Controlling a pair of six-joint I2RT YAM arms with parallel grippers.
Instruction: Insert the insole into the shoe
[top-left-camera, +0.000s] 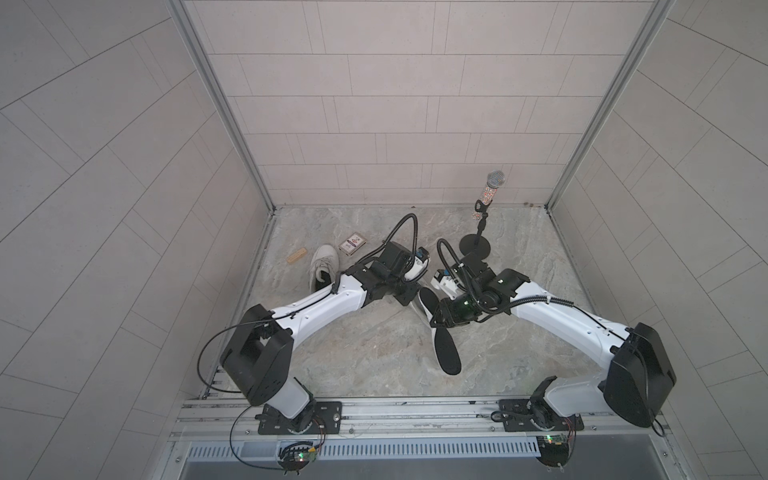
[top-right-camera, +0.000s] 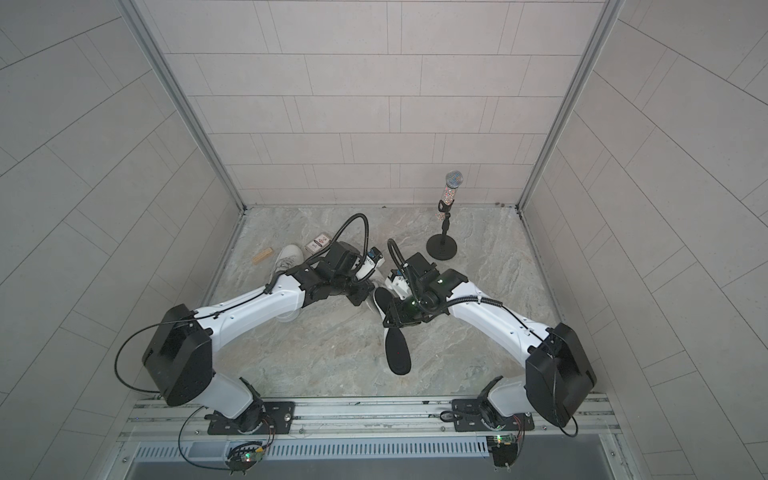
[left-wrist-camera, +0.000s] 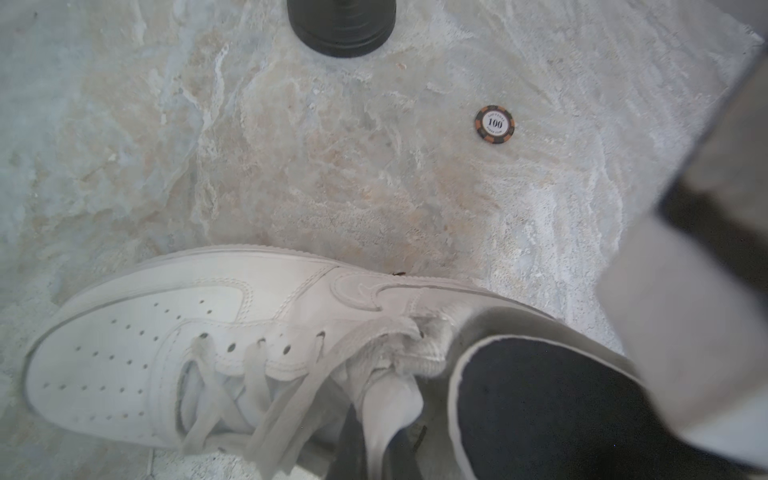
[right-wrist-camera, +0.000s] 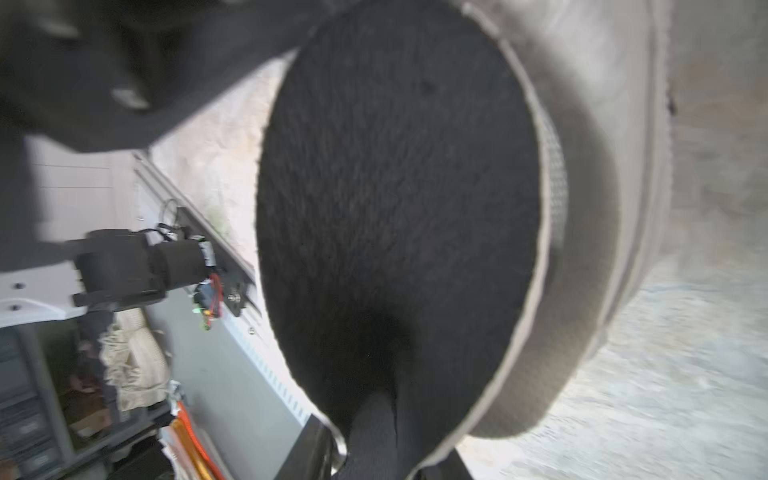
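Observation:
The dark insole (top-left-camera: 445, 348) with its pale edge is tilted, and my right gripper (top-left-camera: 439, 317) is shut on it near its middle. In the left wrist view the white laced shoe (left-wrist-camera: 264, 320) lies with its toe to the left. One end of the insole (left-wrist-camera: 552, 408) is over the shoe's opening; how far inside it reaches is hidden. My left gripper is shut on the shoe's tongue (left-wrist-camera: 389, 404). In the right wrist view the insole (right-wrist-camera: 400, 184) fills the middle, with the shoe (right-wrist-camera: 592, 240) behind it. From above, the arms hide most of this shoe.
A second white shoe (top-left-camera: 325, 260) stands at the back left, near a card box (top-left-camera: 352, 243) and a wooden block (top-left-camera: 297, 255). A microphone stand (top-left-camera: 475, 245) is at the back right. A poker chip (left-wrist-camera: 495, 124) lies flat. The front floor is clear.

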